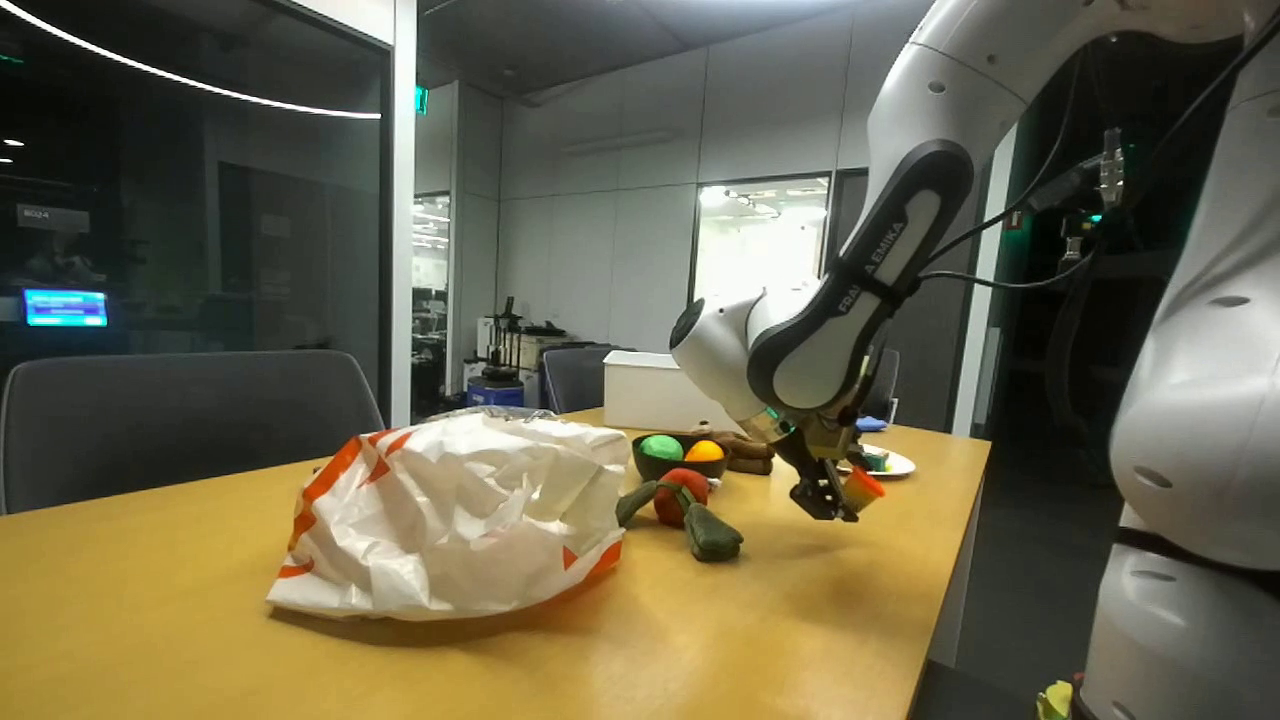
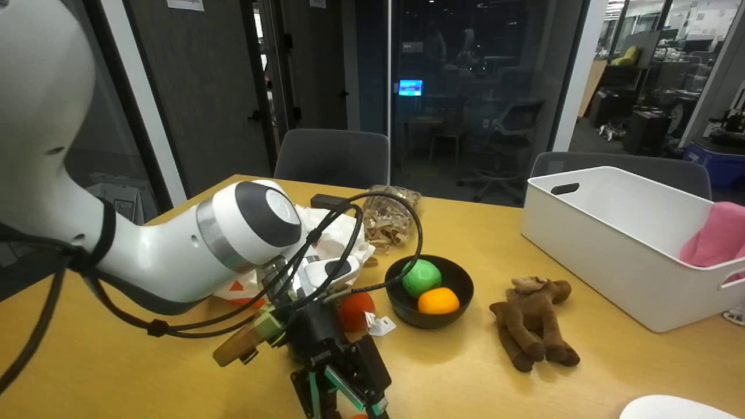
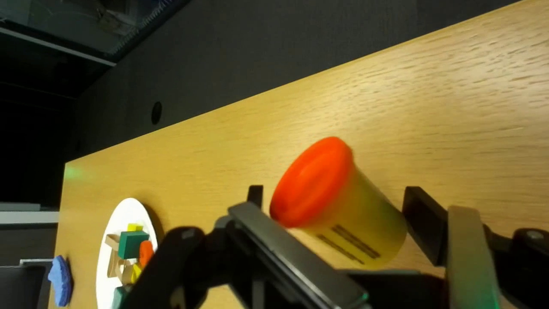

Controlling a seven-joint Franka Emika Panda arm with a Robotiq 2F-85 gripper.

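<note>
A small yellow canister with a red-orange lid (image 3: 355, 216) is tilted between the spread fingers of my gripper in the wrist view. Its base end is close to or against the right finger (image 3: 424, 224), while a narrow gap shows between the lid and the left fingertip. In exterior view 1, the canister (image 1: 861, 488) leans beside my gripper (image 1: 830, 510), low over the right side of the table. Whether it touches the tabletop cannot be made out. Exterior view 2 hides most of the canister behind my gripper (image 2: 343, 401).
A white plate of blocks (image 3: 105, 273) lies near the table's end. A black bowl (image 2: 447, 322), brown plush toy (image 2: 534, 321), white bin (image 2: 593, 262) and crumpled bag (image 1: 468, 516) occupy the table. Bare wood surrounds the canister, with the table edge close by.
</note>
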